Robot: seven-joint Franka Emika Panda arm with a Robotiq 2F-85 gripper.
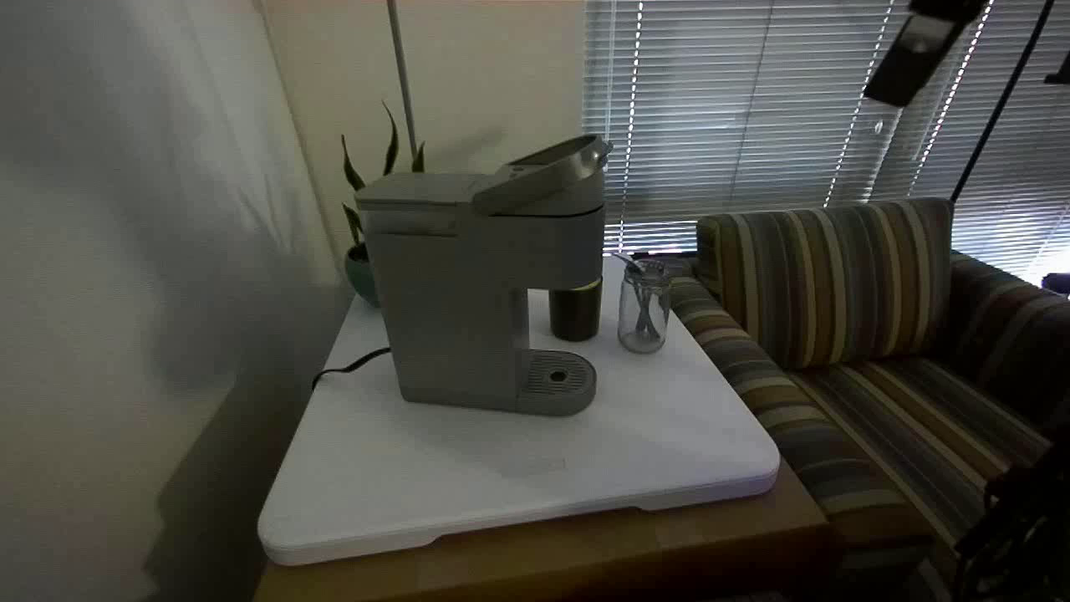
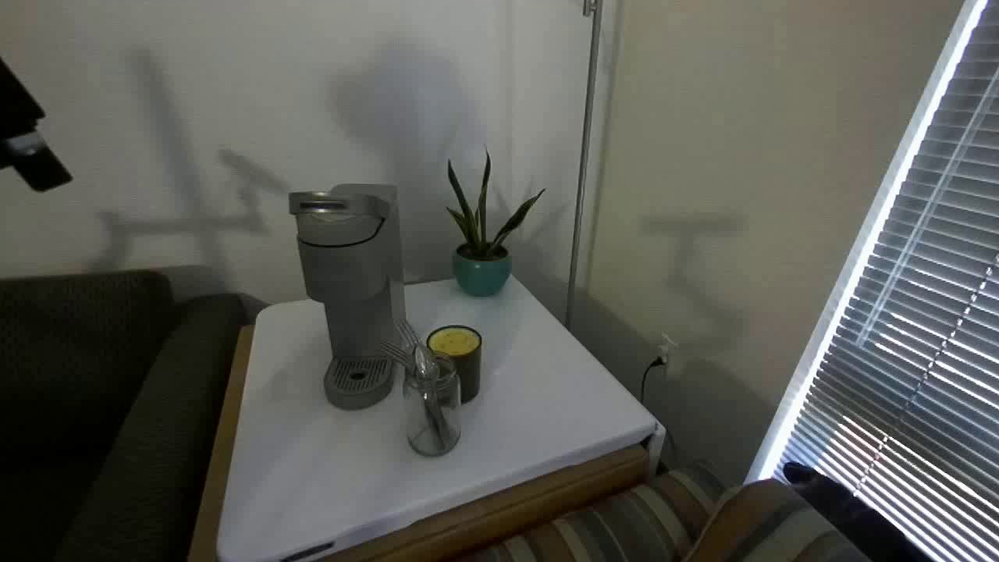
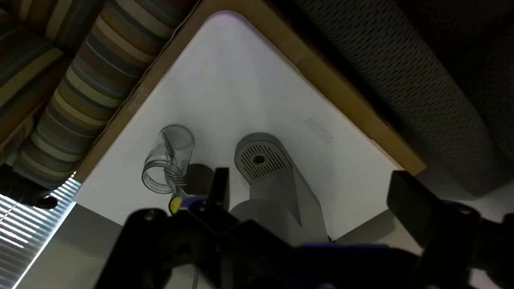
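A grey coffee maker [image 1: 451, 291] stands upright on the white tabletop [image 1: 662, 441], its lid tilted up and its drip tray [image 3: 260, 159] bare. Close to it are a glass jar [image 2: 432, 412] holding forks or other cutlery and a dark cup-like container [image 2: 468, 365] with a yellow top. My gripper is open and empty, its dark fingers [image 3: 414, 207] spread wide in the wrist view. It hangs high above the table, apart from everything. Only part of it shows at the upper right of exterior view 1 and the left edge of exterior view 2.
A plant in a teal pot [image 2: 482, 272] occupies the table's back corner. The striped armchair [image 1: 822, 291] borders one side, a dark couch [image 2: 84, 412] another. A thin metal pole [image 2: 585, 159] rises behind the table. Bare tabletop lies before the coffee maker.
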